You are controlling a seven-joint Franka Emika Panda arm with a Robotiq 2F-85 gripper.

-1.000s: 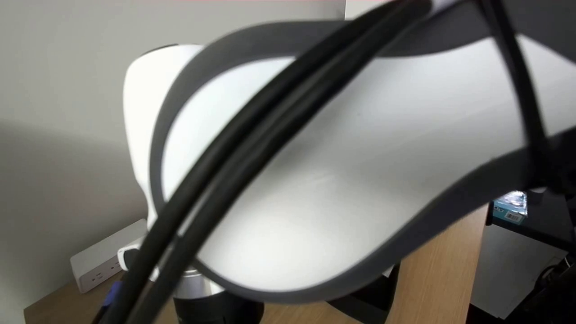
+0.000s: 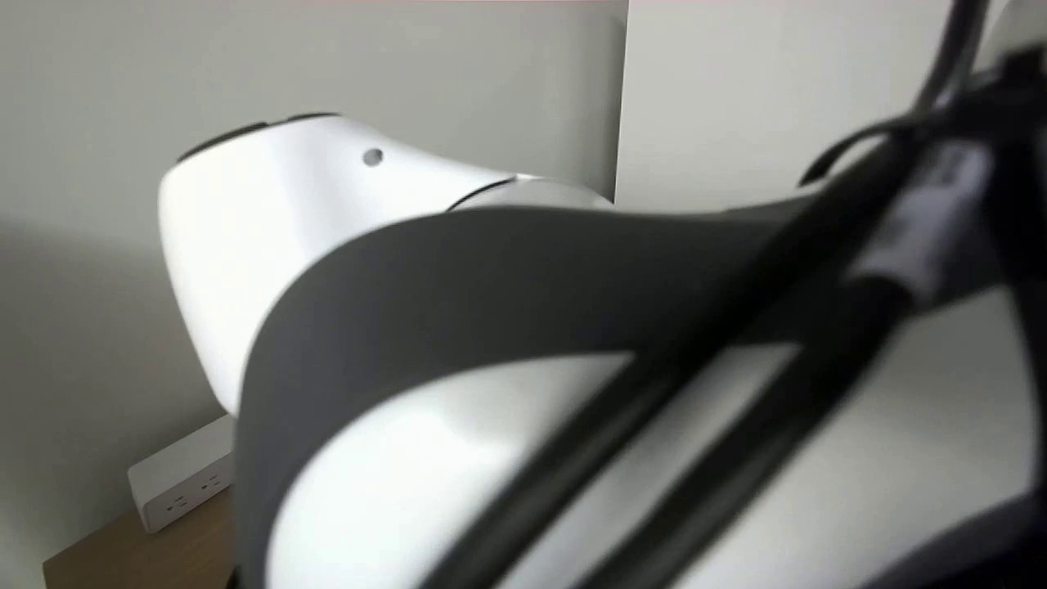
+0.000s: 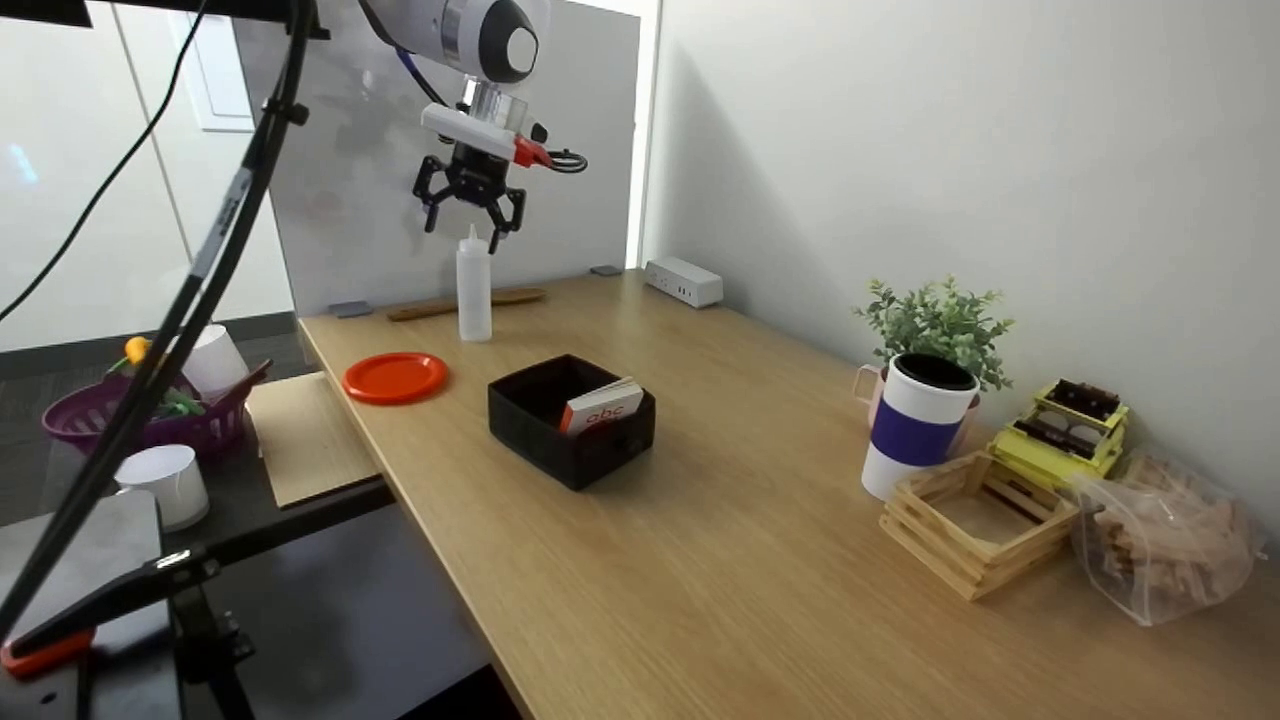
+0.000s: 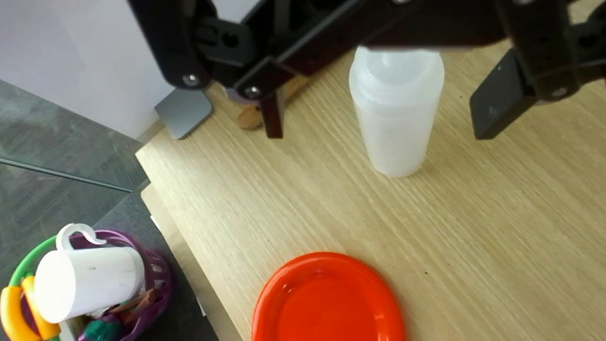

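Note:
A translucent white squeeze bottle [image 3: 474, 292] stands upright near the table's far left end. Over it is my gripper [image 3: 463, 235], open and pointing down, with the bottle's nozzle rising toward the space between the fingers. In the wrist view the bottle [image 4: 397, 122] sits between the two fingers of the gripper, apart from both as far as shows; its top is hidden behind the gripper. A red plate [image 3: 395, 378] lies nearby at the table's left edge. In exterior view 1 the arm [image 2: 471, 294] fills most of the picture and no gripper shows.
A black box [image 3: 546, 446] holding a small book [image 3: 600, 408] is on the table. A wooden stick [image 3: 420, 310] lies behind the bottle. At the right are a cup [image 3: 918, 426], a wooden crate [image 3: 978, 528] and a plant [image 3: 942, 318]. The table's middle is clear.
In exterior view 1 the arm has shifted; its pale upper parts and cables sit differently.

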